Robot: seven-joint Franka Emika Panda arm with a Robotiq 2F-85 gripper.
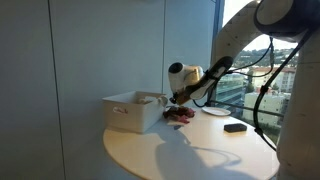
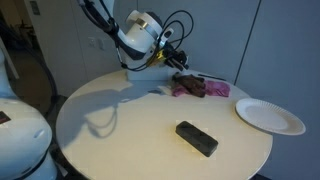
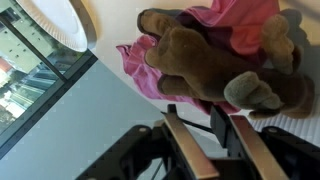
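A brown plush toy [image 3: 205,62] lies on a pink cloth [image 3: 146,76], which shows around it in the wrist view. In exterior view 2 the toy [image 2: 188,83] and the cloth [image 2: 216,88] are at the far side of the table. Just above the toy is my gripper [image 2: 178,62]. The wrist view shows the gripper part open, a gap between its fingers and nothing held there. Seen from exterior view 1, toy and cloth form a dark reddish heap [image 1: 180,113] below the gripper.
A white open box [image 1: 128,115] stands left of the heap. A white plate [image 2: 270,116] and a black block [image 2: 197,138] are on the round white table [image 2: 120,130]. The table's near part is clear. A window borders the right in exterior view 1.
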